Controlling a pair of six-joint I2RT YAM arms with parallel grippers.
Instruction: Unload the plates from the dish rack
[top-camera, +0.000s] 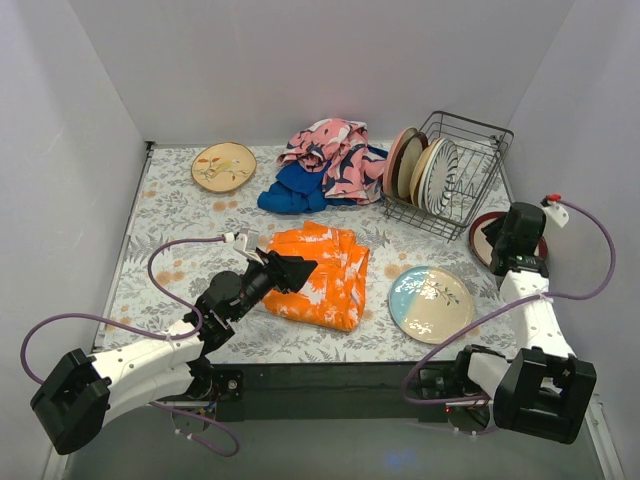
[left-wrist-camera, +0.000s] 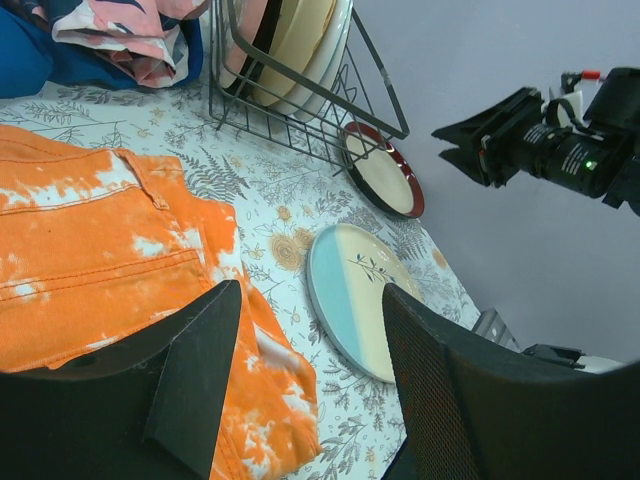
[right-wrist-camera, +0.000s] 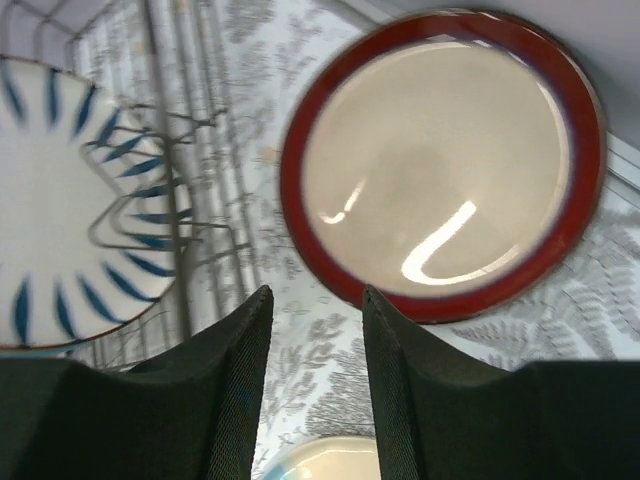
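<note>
The black wire dish rack (top-camera: 482, 185) at the back right holds several plates, including a patterned white plate (top-camera: 438, 177). A cream plate with a dark red rim (right-wrist-camera: 440, 165) lies on the table right of the rack. Above it hangs my right gripper, its fingers apart and empty; in the top view the arm covers part of this plate. A blue and cream plate (top-camera: 432, 305) lies at the front right. My left gripper stands open over the orange cloth (top-camera: 322, 278), with nothing between its fingers.
A yellowish plate (top-camera: 223, 167) lies at the back left. Bunched pink and blue cloth (top-camera: 325, 165) sits against the back wall, left of the rack. A wall (top-camera: 590, 180) rises close to the right arm. The table's left side is mostly bare.
</note>
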